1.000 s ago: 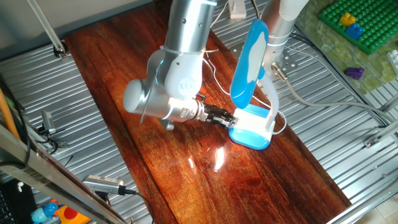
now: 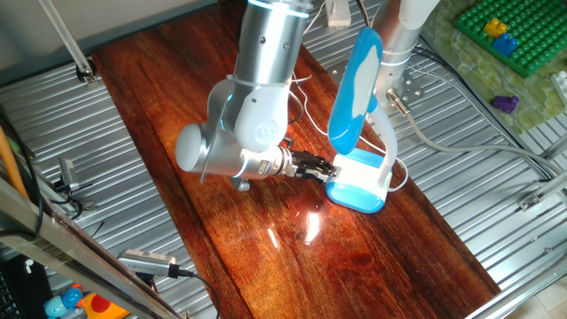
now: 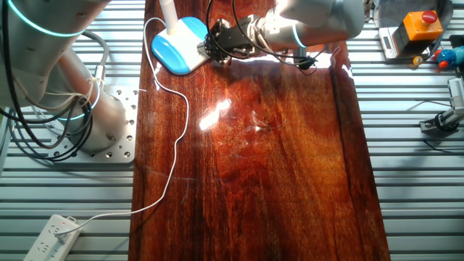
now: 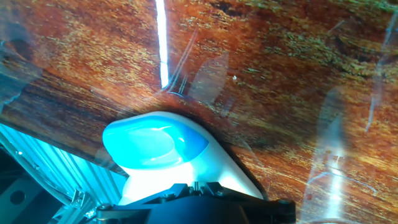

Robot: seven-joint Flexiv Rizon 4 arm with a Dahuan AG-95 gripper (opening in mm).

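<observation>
A blue and white desk lamp stands upright on the wooden table; its blue lamp head (image 2: pixel 356 89) leans over its base (image 2: pixel 359 197). My gripper (image 2: pixel 334 172) is at the base's left side, its tips at or very close to the white top. From the other side, the gripper (image 3: pixel 202 51) is at the edge of the lamp base (image 3: pixel 171 55). In the wrist view the gripper has its fingertips together, over the white part of the lamp base (image 4: pixel 155 146). Nothing shows between the fingers. Whether they touch the base, I cannot tell.
A white cable (image 3: pixel 177 138) runs from the lamp across the table to a power strip (image 3: pixel 51 239). The wooden table (image 3: pixel 254 196) is otherwise bare, with glare spots. A green brick plate (image 2: pixel 518 35) lies far off at the back right.
The arm's upper links and wrist have shifted slightly, while the fingertips remain beside the lamp base. The lamp has not visibly moved.
</observation>
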